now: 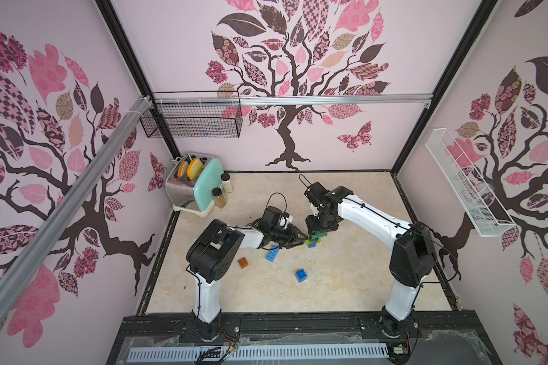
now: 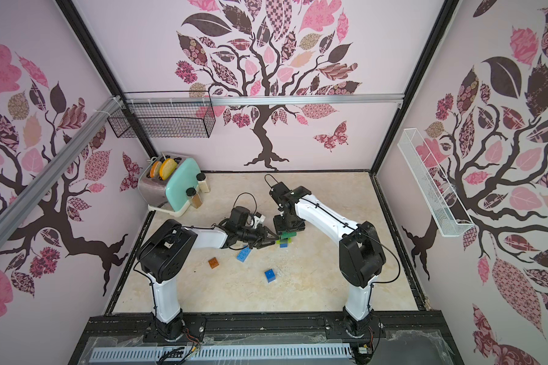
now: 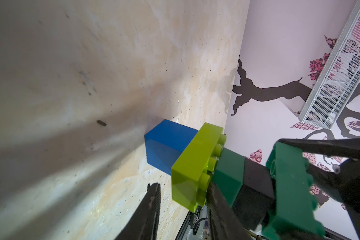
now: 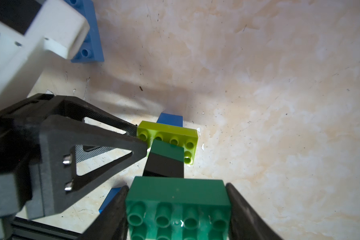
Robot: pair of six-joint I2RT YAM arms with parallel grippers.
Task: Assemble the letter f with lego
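Observation:
A small stack stands at mid-table: a blue brick underneath, a lime brick on it; a dark green brick and a black brick hang over it, under the brick in my right gripper. My left gripper reaches in from the side and is shut on one end of the lime brick. Over the stack, my right gripper is shut on a longer dark green brick, studs showing. That brick sits right at the black one; I cannot tell whether they are pressed together or slightly apart.
Loose on the table lie a long blue brick, a square blue brick and an orange-brown brick. A toaster-like rack and two bottles stand at the back left. The right side of the table is clear.

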